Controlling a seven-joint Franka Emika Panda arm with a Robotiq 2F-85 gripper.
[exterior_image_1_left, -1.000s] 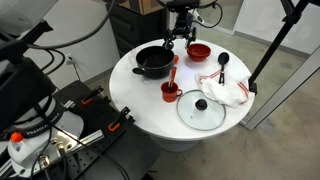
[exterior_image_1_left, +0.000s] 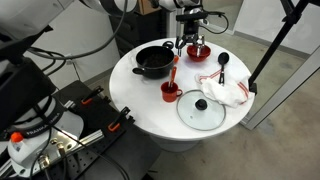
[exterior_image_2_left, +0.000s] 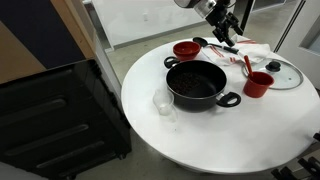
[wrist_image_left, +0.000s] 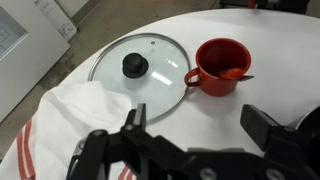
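Over the far side of the round white table, my gripper (exterior_image_1_left: 190, 46) hangs beside the red bowl (exterior_image_1_left: 204, 55) and partly hides it. The wrist view shows its fingers wide apart, with only tabletop between the fingers. The black pot (exterior_image_2_left: 197, 84) stands to the left in exterior view 1. A red mug (wrist_image_left: 218, 66) holds a red-handled utensil (exterior_image_1_left: 174, 71). Near it lies a glass lid (wrist_image_left: 160, 78) with a black knob. A white towel (exterior_image_1_left: 226, 91) with red stripes has a black ladle (exterior_image_1_left: 223, 62) lying by it.
A clear cup (exterior_image_2_left: 163, 102) stands beside the pot, close to the table edge. The front of the white table (exterior_image_2_left: 200, 145) is bare. A black drawer unit (exterior_image_2_left: 65, 115) stands off the table.
My gripper has shifted right, away from the pot and towards the red bowl, and now covers more of the bowl. The objects on the table have not moved.
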